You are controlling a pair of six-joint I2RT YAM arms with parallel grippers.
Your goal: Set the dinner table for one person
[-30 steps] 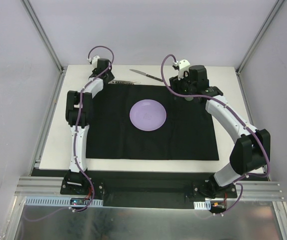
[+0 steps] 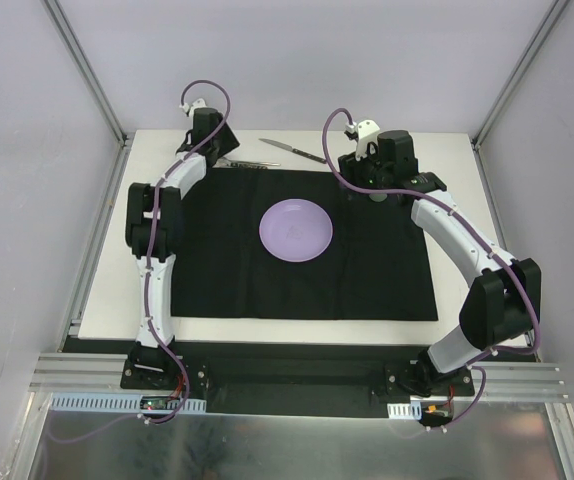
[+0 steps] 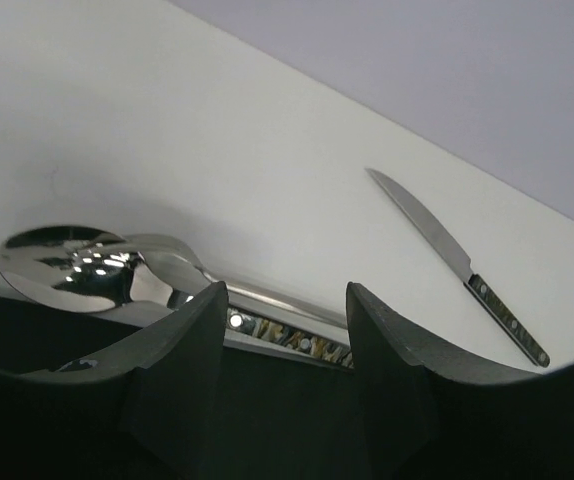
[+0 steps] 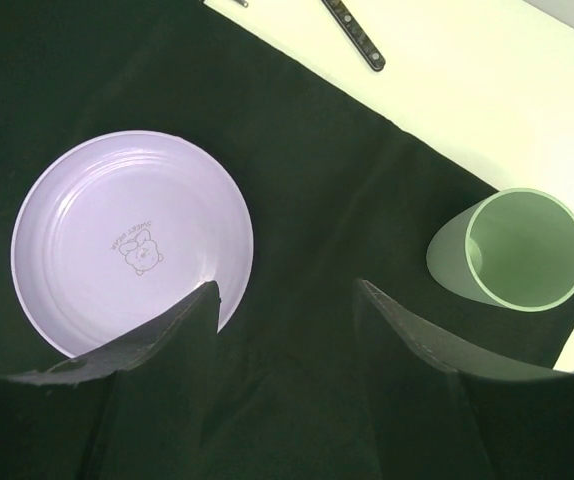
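On the dark mat lies a lavender plate (image 2: 295, 230), also in the right wrist view (image 4: 132, 240). My open left gripper is over the back-left edge, above a spoon (image 3: 52, 268) and overlapping cutlery (image 3: 177, 250), fork-like, with nothing held. A knife (image 3: 427, 225) lies apart on the white table, further right. My right gripper hangs open above the mat between the plate and a green cup (image 4: 507, 250), which stands upright and is mostly hidden by that arm in the top view.
The white table (image 2: 107, 300) borders the dark mat (image 2: 387, 290) on all sides. The front and lower right of the mat are clear. Walls enclose the table at back and sides.
My left gripper has risen slightly toward the back and turned a little over the cutlery. The right arm and the objects show no visible change.
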